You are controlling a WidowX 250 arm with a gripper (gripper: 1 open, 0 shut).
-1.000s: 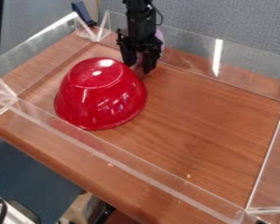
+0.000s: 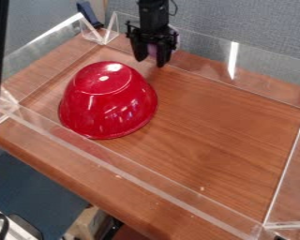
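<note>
A glossy red bowl (image 2: 108, 101) lies upside down on the wooden table at the left of the camera view. My black gripper (image 2: 152, 52) is above and behind it, near the back wall of the clear enclosure. A small pinkish-purple thing shows at the gripper, mostly hidden by it; I cannot tell whether the fingers hold it.
Clear plastic walls (image 2: 165, 183) ring the wooden surface (image 2: 221, 131), whose right half is free. A blue object (image 2: 87, 13) stands outside at the back left, and a wooden block (image 2: 85, 225) is below the front edge.
My gripper has risen and moved slightly back, away from the red bowl. The bowl has not visibly moved.
</note>
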